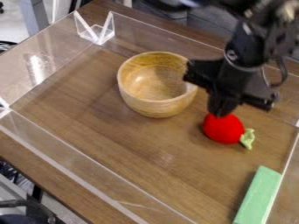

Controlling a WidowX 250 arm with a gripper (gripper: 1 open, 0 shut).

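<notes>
My dark gripper (232,94) is raised above and slightly behind a red plush object (225,129) with a pale green tip, apart from it; the gripper is motion-blurred, and I see nothing held in it. A wooden bowl (156,101) sits to the left of the red object, near the middle of the board.
A green block (258,197) lies at the front right. Clear plastic walls (47,153) edge the wooden surface (105,140). The left and front of the surface are otherwise free.
</notes>
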